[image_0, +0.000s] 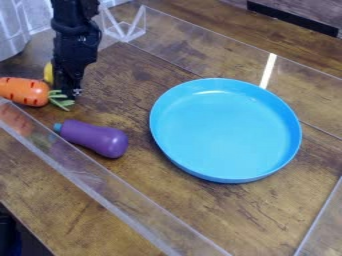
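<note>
The dark robot gripper (66, 86) hangs at the upper left, low over the table just beside the orange toy carrot (23, 90), whose green leaves reach under it. A yellow object (48, 72) is partly hidden behind the gripper. A purple toy eggplant (94, 138) lies below them. Whether anything sits between the fingers is too small to tell; the gripper looks shut.
A large blue plate (225, 128) fills the centre right. Clear plastic walls border the wooden table (201, 220). A white object (11, 30) stands at the top left corner.
</note>
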